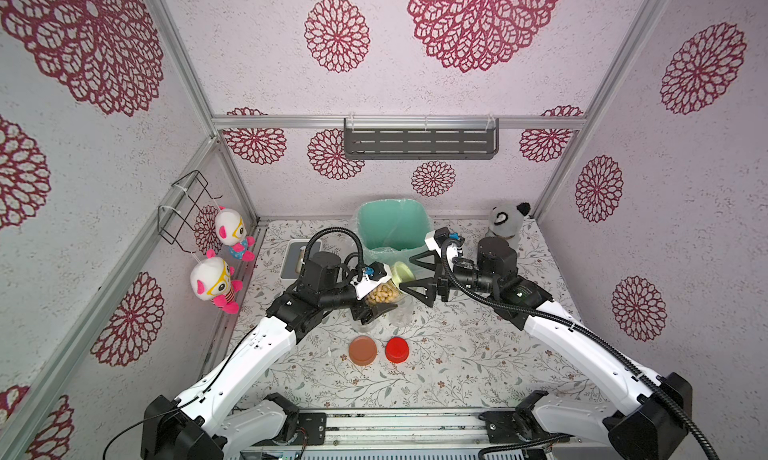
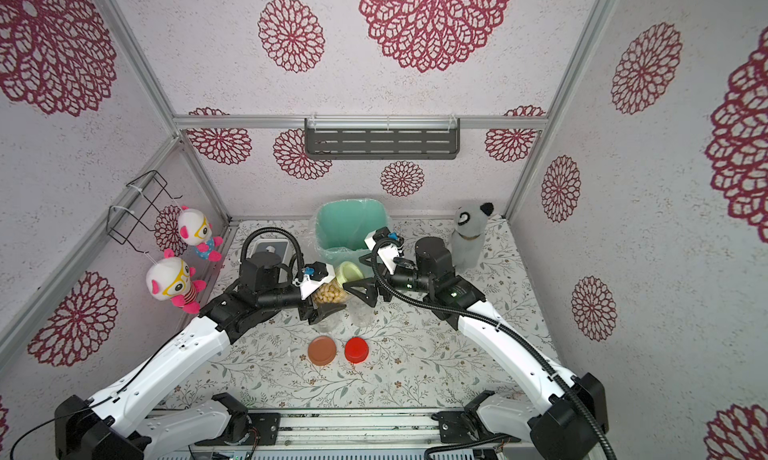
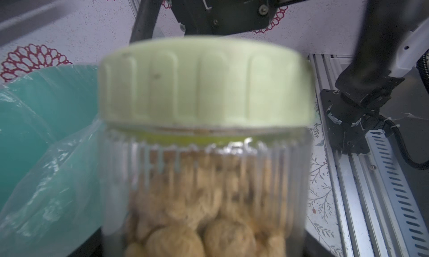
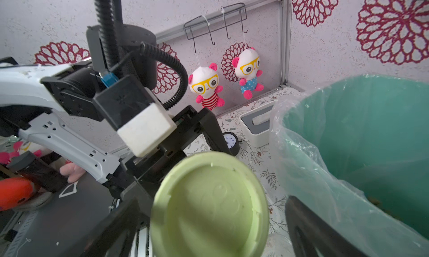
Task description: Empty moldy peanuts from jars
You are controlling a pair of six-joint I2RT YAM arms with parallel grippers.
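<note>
A clear jar of peanuts (image 3: 205, 194) with a pale green lid (image 4: 210, 207) is raised in front of the bin, between the grippers. My left gripper (image 1: 376, 308) is around the jar body; how tightly its fingers close is hidden. My right gripper stands open facing the lid, its blurred fingers either side and apart from it. The teal bin (image 1: 392, 220), lined with a clear bag, stands behind. A brown lid (image 1: 362, 350) and a red lid (image 1: 397, 349) lie at the front of the table.
Clear containers (image 2: 361, 320) stand below the grippers, partly hidden. A grey-white box (image 4: 254, 127) is at back left, a panda figure (image 2: 468, 240) at back right. Plush toys (image 1: 214, 280) hang on the left wall. The table's front right is clear.
</note>
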